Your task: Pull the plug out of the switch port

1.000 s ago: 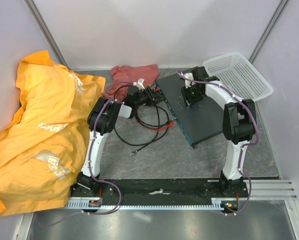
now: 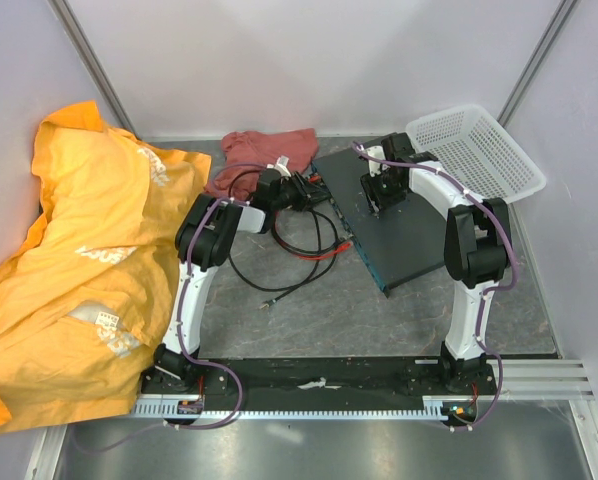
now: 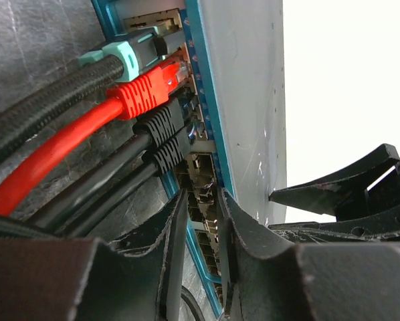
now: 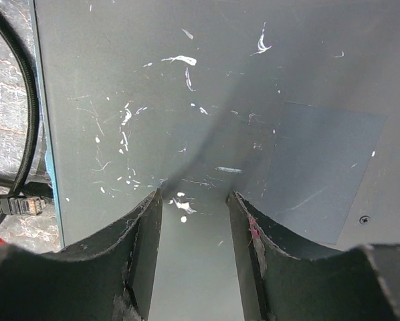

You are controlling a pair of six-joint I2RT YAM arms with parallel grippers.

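A dark switch (image 2: 409,245) lies diagonally on the table, its port row facing left. In the left wrist view a red plug (image 3: 143,93), black plugs (image 3: 161,124) and a cyan-edged plug (image 3: 130,53) sit in its ports. My left gripper is at the port row, just below the plugs, fingertips a small gap apart; whether anything is between them is unclear. My right gripper stands open over the switch's scratched top (image 4: 120,80), nothing between its fingers.
A white basket (image 2: 479,150) stands behind the switch, a red cloth (image 2: 279,145) at the back, a yellow cloth (image 2: 79,270) along the left. Loose cables and a bare connector (image 4: 26,204) lie left of the switch.
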